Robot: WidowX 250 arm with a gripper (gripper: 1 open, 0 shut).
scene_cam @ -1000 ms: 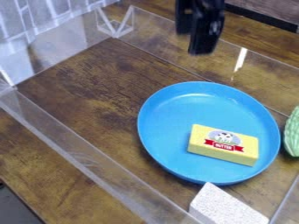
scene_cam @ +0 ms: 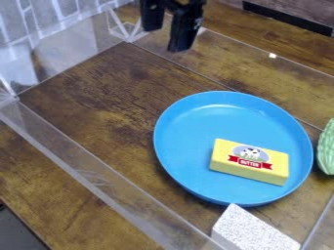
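Note:
My black gripper (scene_cam: 170, 24) hangs at the top centre of the view, open, high above the wooden surface behind the plate, its upper part cut off by the frame. A blue plate (scene_cam: 196, 137) rests right of centre, with a yellow butter box (scene_cam: 249, 162) lying on its front right part. The space between the fingers is blurred, with no object visible there.
A white speckled block (scene_cam: 251, 230) sits at the lower edge, and a green ridged object (scene_cam: 325, 149) is at the right edge. Clear plastic walls (scene_cam: 78, 161) border the area. The left of the wooden surface (scene_cam: 92, 98) is bare.
The gripper has moved left and slightly up from its place above the back right area. The plate, butter box and other objects have stayed put.

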